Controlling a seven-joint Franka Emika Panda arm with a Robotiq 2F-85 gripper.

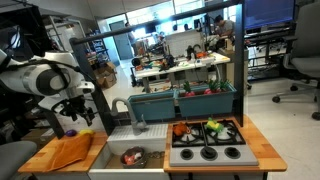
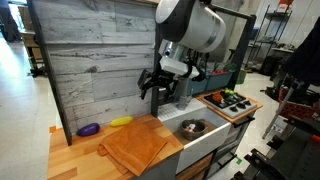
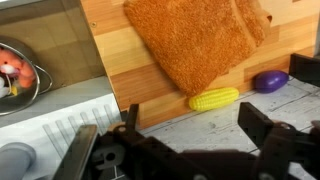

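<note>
My gripper is open, its two dark fingers wide apart with nothing between them in the wrist view. In exterior view 2 the gripper (image 2: 156, 88) hangs above the back of the wooden counter, near the sink side. An orange cloth (image 3: 192, 38) lies flat and slightly creased on the counter. Beside one of its corners, along the back wall, is a yellow corn-like object (image 3: 214, 99). A purple eggplant-like object (image 3: 271, 81) lies further along that wall. The same cloth (image 1: 69, 150) shows at the left end of the counter in exterior view 1.
Next to the wooden section is a sink (image 1: 124, 133) with a metal pot (image 1: 134, 156) holding something red and white (image 3: 12, 69). A faucet (image 3: 15, 160) stands behind it. Beyond lies a stove (image 1: 207, 142) with colourful items, under a blue shelf (image 1: 180, 106).
</note>
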